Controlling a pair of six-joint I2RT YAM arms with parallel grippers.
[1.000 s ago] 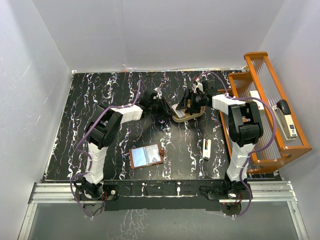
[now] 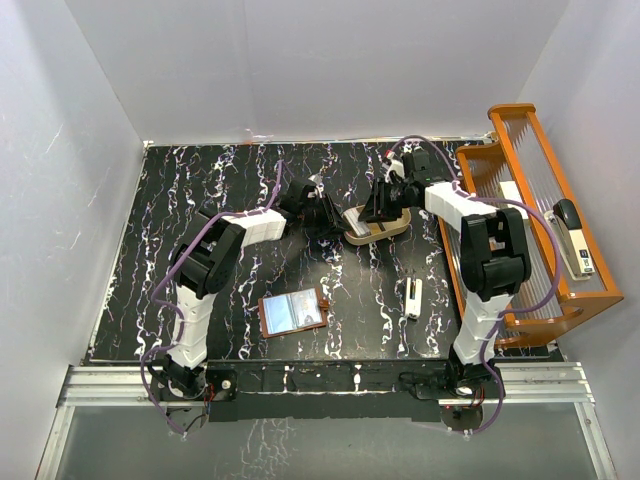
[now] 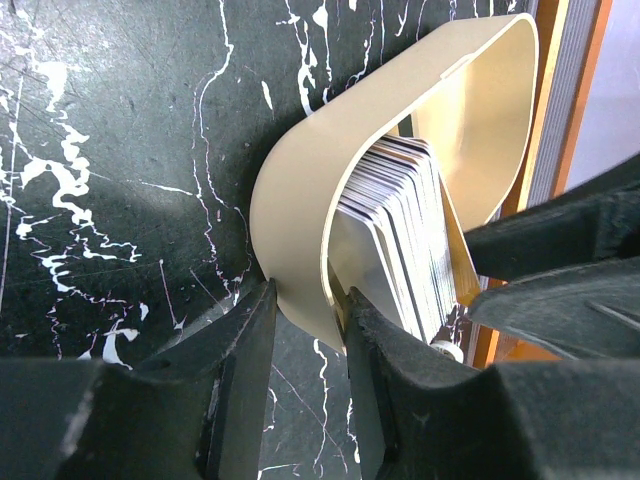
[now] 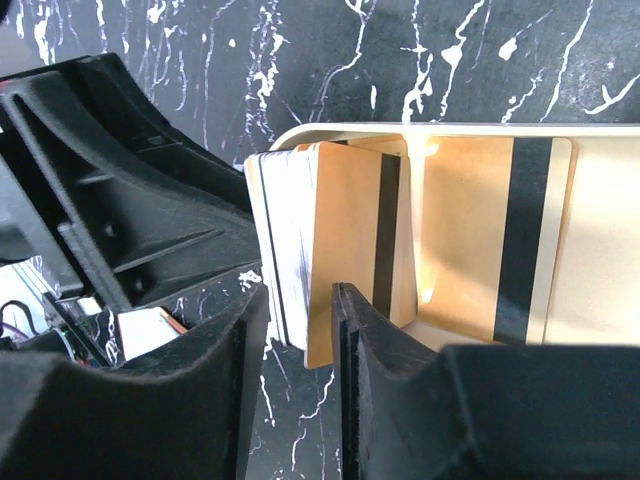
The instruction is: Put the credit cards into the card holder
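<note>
A beige oval card holder (image 2: pixel 390 226) sits on the dark marbled table, a stack of cards (image 3: pixel 390 240) inside its near end. In the left wrist view my left gripper is at that end, a fingertip at the holder's rim; how far it is closed is unclear. My right gripper is over the holder, fingertips at the stack's tan front card; whether anything is between them is unclear. A dark-striped card (image 4: pixel 483 240) leans farther along inside the holder.
An orange wooden rack (image 2: pixel 582 298) fills the right side. An open wallet-like case (image 2: pixel 292 311) and a white device (image 2: pixel 412 298) lie on the front table. The left part of the table is clear.
My right gripper has shifted slightly up and toward the front over the holder since a second ago. The left arm looks unchanged.
</note>
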